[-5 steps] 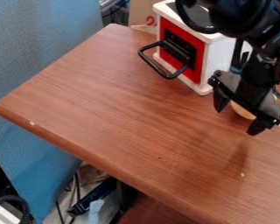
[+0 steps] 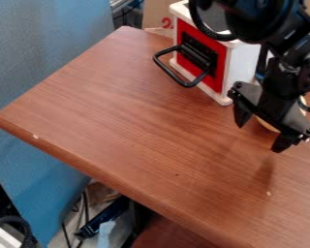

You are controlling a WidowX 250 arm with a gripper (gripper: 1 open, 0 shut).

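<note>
My gripper (image 2: 269, 124) is at the right side of the view, held low above the wooden table (image 2: 119, 116), its black fingers angled down toward the lower left. A round tan object (image 2: 262, 124) is partly hidden behind it; whether the fingers touch it or hold it, I cannot tell. Behind and left of the gripper stands a white box with a red front (image 2: 201, 63), which has a black handle (image 2: 176, 76) sticking out over the table. The upper part of the box is partly covered by my arm.
The left and front of the tabletop are bare. A blue surface (image 2: 35, 68) lies beyond the left edge, with cables and clutter (image 2: 100, 218) below the table at lower left. A cardboard box (image 2: 158, 15) is at the back.
My arm and gripper have shifted very slightly; the box, handle and table look the same.
</note>
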